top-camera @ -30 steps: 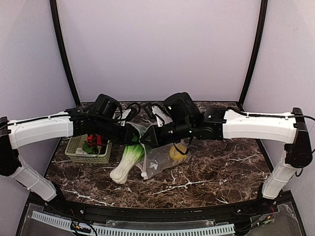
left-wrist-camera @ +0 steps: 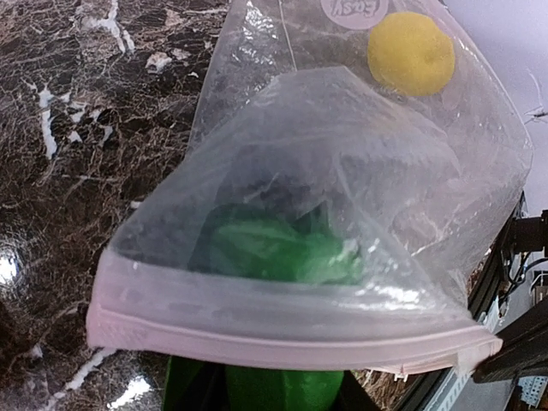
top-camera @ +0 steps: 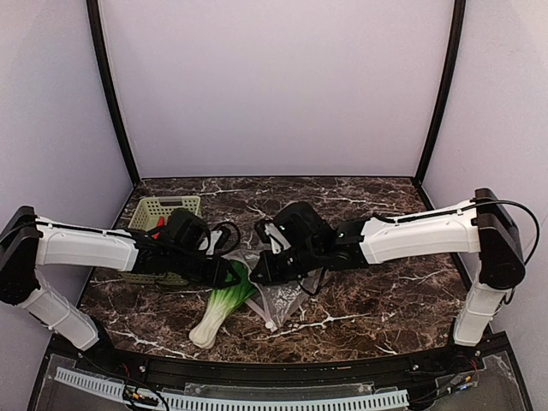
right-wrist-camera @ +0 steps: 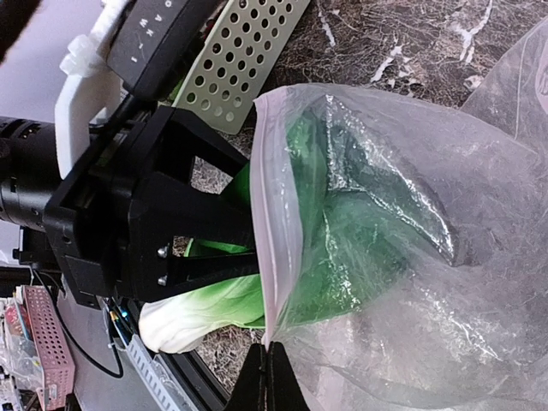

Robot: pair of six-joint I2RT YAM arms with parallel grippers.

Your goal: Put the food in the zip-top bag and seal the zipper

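Note:
A clear zip bag (top-camera: pixel 282 300) with pink zipper (left-wrist-camera: pixel 291 340) holds a yellow round item (left-wrist-camera: pixel 411 53). A green-leafed, white-stalked vegetable (top-camera: pixel 214 317) lies at the bag's mouth, its leaves showing through the plastic. My left gripper (top-camera: pixel 221 270) is at the leaves; its fingers are apart in the right wrist view, partly hidden by bag and leaves, with green between them. My right gripper is shut on the bag's zipper edge.
A green perforated basket (top-camera: pixel 167 203) with red items stands behind my left arm. Marble table (top-camera: pixel 385 317) is clear at the right and front.
Both arms have come lower and toward the table's front, with the vegetable and bag mouth shifting forward too; the vegetable's stalk now lies nearer the front edge.

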